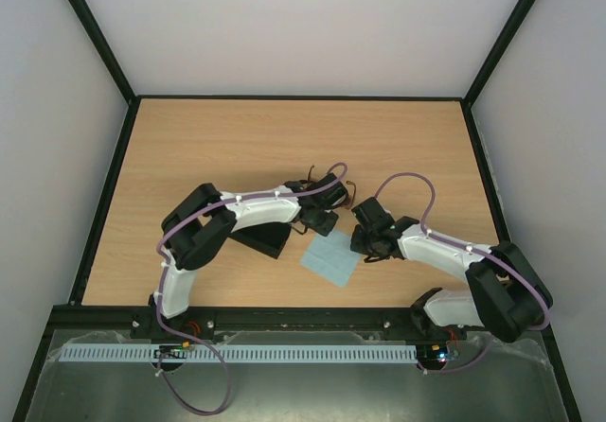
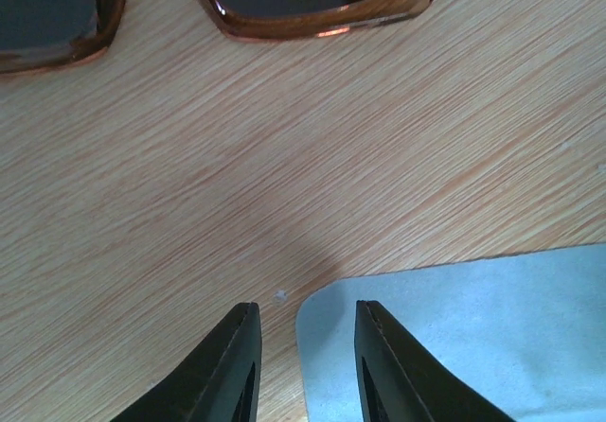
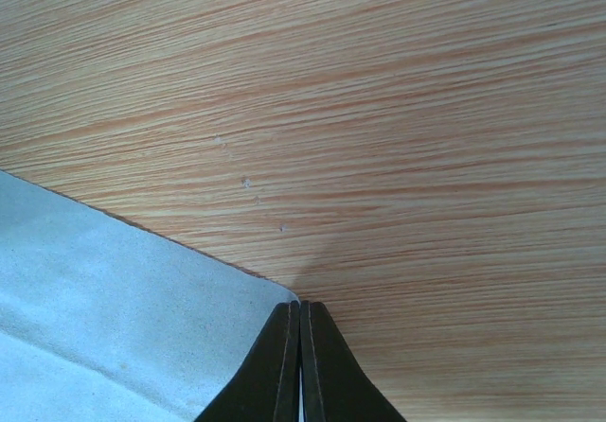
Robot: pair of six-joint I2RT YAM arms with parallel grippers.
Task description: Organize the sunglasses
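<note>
A pale blue cloth (image 1: 329, 259) lies flat on the table between my two grippers. The brown glossy sunglasses (image 2: 312, 26) show only their lower rims at the top of the left wrist view; from above, my left arm covers most of them. My left gripper is open over a rounded corner of the cloth, its fingers on either side of that corner's edge and nothing held. At another corner, my right gripper is shut with its tips at the cloth's edge; whether any cloth is pinched cannot be made out.
A black case (image 1: 261, 239) lies partly under my left arm, left of the cloth. Both arms are close together around the cloth. The back of the wooden table (image 1: 237, 129) and its left side are free.
</note>
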